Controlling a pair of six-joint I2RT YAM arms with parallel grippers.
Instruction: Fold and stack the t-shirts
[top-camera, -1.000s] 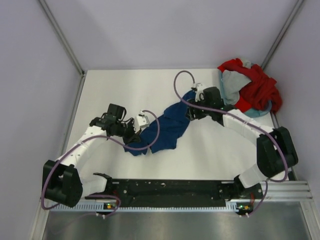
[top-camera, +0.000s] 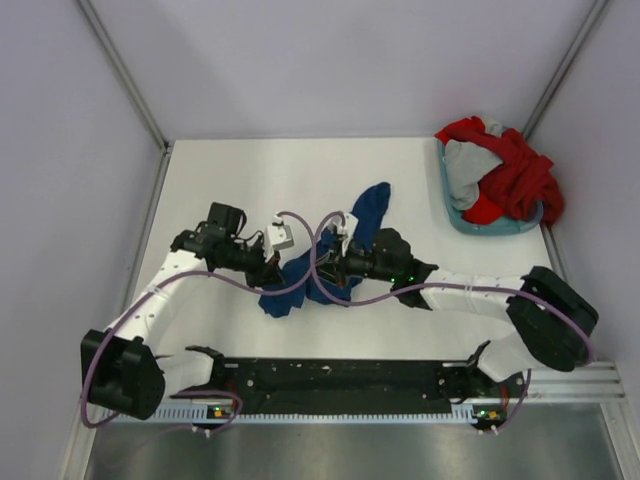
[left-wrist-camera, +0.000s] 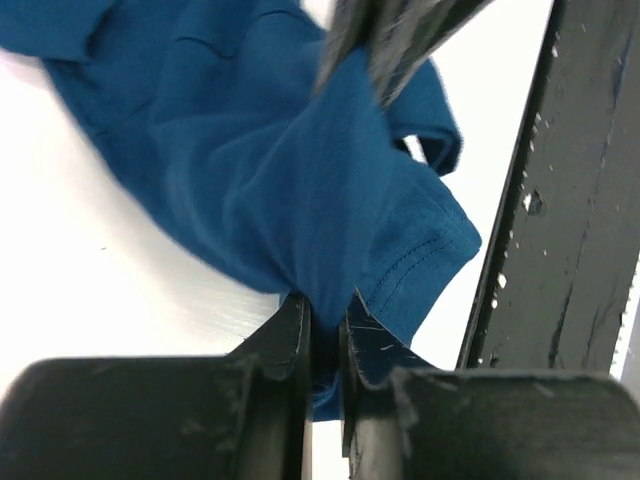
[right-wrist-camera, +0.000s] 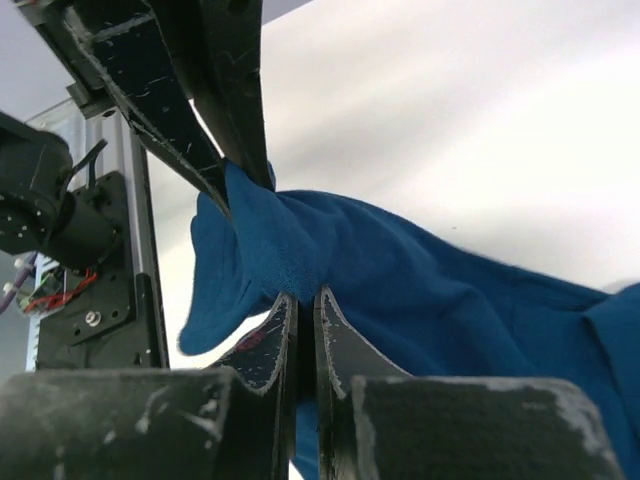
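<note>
A blue T-shirt (top-camera: 370, 205) lies loosely spread on the white table, its near part bunched and held by both arms. My left gripper has the cloth drawn up between its fingers at the near-left part of the shirt. My right gripper is shut on a bunched fold of the same cloth, close beside the left one; in the right wrist view the left fingers (right-wrist-camera: 225, 90) stand just above that fold, with cloth running up to them.
A teal basket (top-camera: 500, 226) heaped with red and grey clothes (top-camera: 515, 170) stands at the back right. The table is otherwise clear at the left and back. Its dark front edge (top-camera: 330, 385) lies just below the shirt.
The right arm has come from the shirt's upper-right end down-left beside the left gripper. The left gripper and the held cloth have shifted slightly toward the front.
</note>
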